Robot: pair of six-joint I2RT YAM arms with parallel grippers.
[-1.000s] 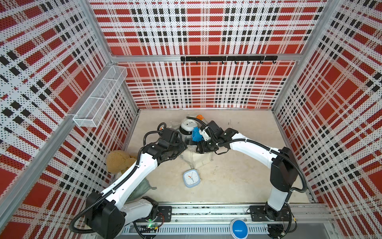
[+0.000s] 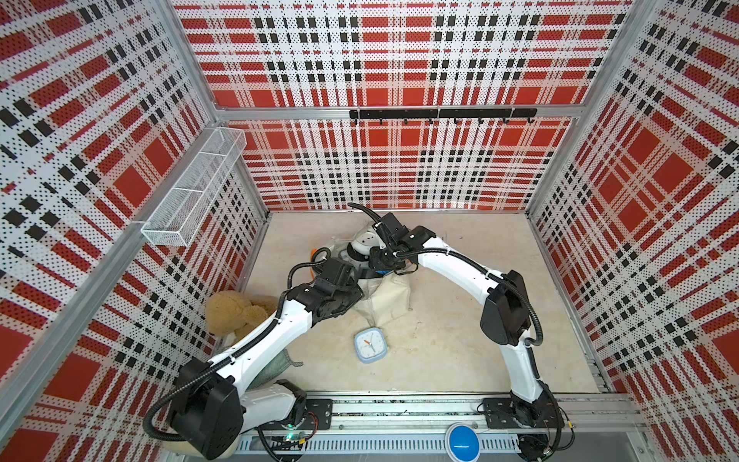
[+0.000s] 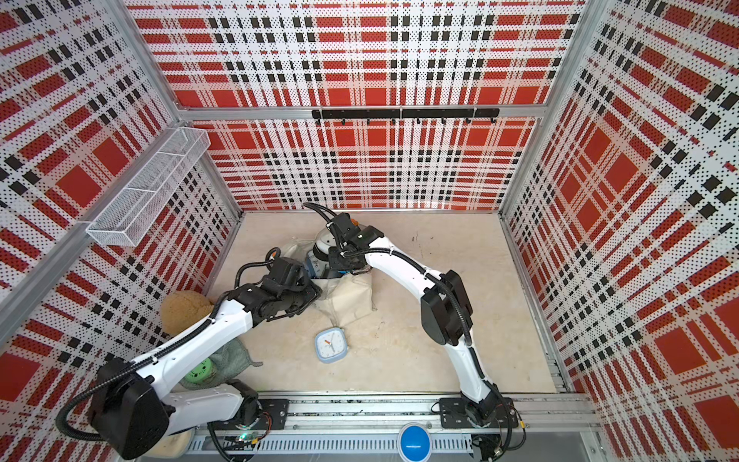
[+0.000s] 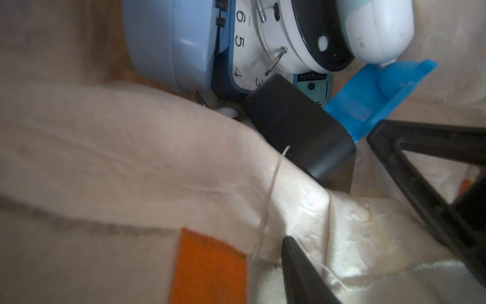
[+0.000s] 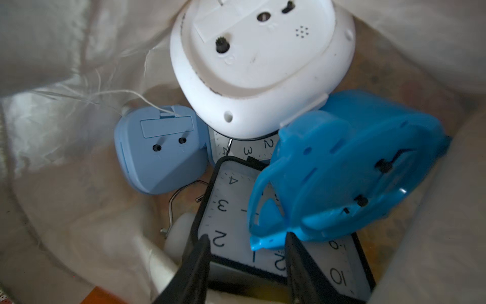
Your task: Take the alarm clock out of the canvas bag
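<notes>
The canvas bag (image 2: 388, 298) lies mouth up at mid-table, holding several alarm clocks. In the right wrist view, a white clock (image 5: 263, 76), a blue clock (image 5: 362, 167), a small pale-blue clock (image 5: 167, 149) and a black-rimmed square clock (image 5: 227, 223) sit inside. My left gripper (image 2: 358, 283) is shut on the bag's near rim; in its wrist view the cloth hides one finger. Over the opening, my right gripper points in with its fingers apart, above the black-rimmed clock and close to the blue clock's handle. Nothing is visibly gripped there. Another pale-blue clock (image 2: 370, 345) lies outside the bag.
On the left, a brown plush toy (image 2: 229, 312) and a grey-green cloth (image 3: 231, 360) lie near my left arm. A white wire basket (image 2: 196, 187) hangs on the left wall. The table's right half is clear apart from my right arm.
My right gripper has moved left and away from the front, over the bag's mouth, now covering the blue clock from above. Over the last second, my left arm shifted slightly.
</notes>
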